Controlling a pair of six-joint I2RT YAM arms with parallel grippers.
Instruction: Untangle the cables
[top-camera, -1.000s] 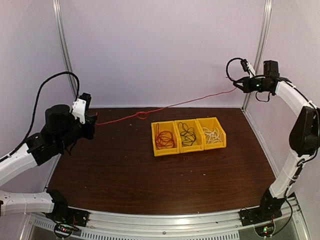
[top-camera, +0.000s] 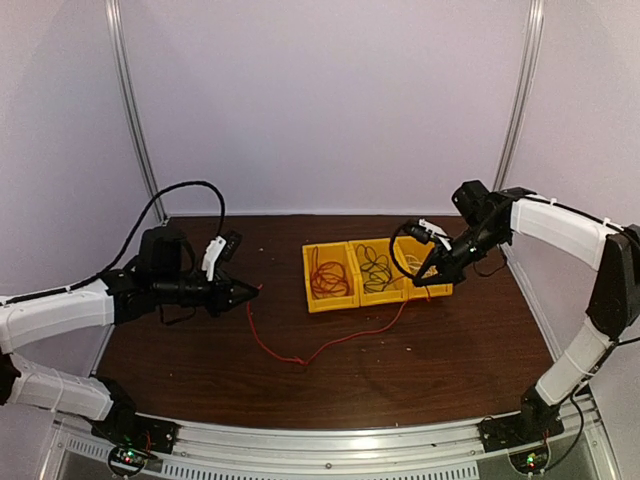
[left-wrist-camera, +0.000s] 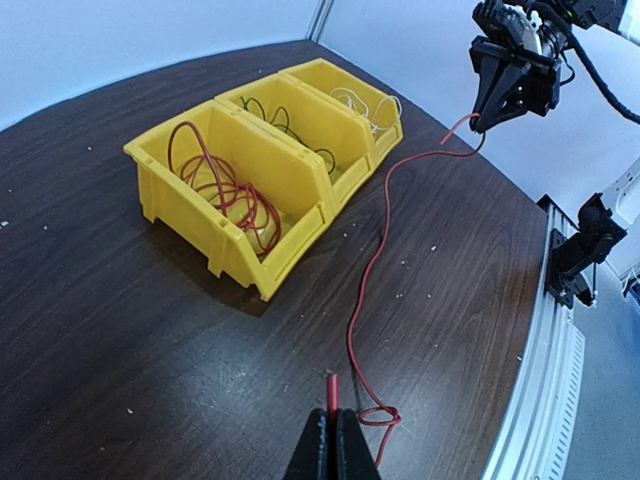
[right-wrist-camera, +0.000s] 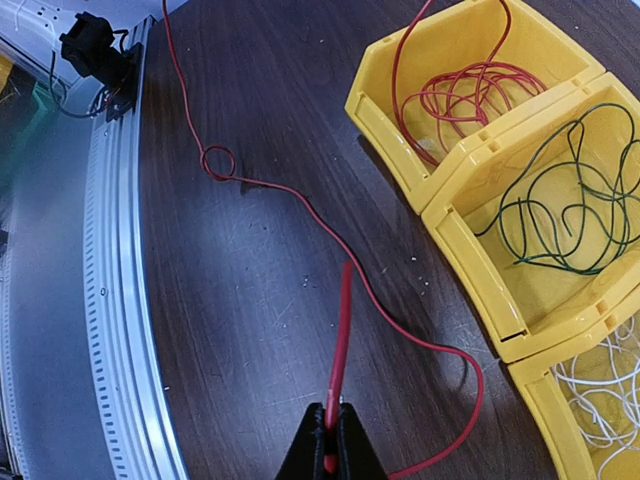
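A red cable (top-camera: 345, 340) spans between my two grippers, its middle sagging low over the table. A small loop (right-wrist-camera: 218, 162) shows along it, seen in both wrist views. My left gripper, left of the bins in the top view, is shut on the cable near one end; a short red tip pokes past its fingers. The right gripper is shut on the cable near the other end, with a longer free tip sticking out. From above, this right gripper hangs over the rightmost bin, partly covering it.
Three joined yellow bins (top-camera: 330, 305) stand at the table's middle back, holding red cables (right-wrist-camera: 475, 95), dark green cable (right-wrist-camera: 570, 215) and white cable (right-wrist-camera: 605, 390). The dark wooden table (top-camera: 250, 390) has the red cable sagging across it in front of them.
Both grippers have come down and inward, the right one leftward and the left one rightward. The cable, stretched taut in the air before, now sags toward the table.
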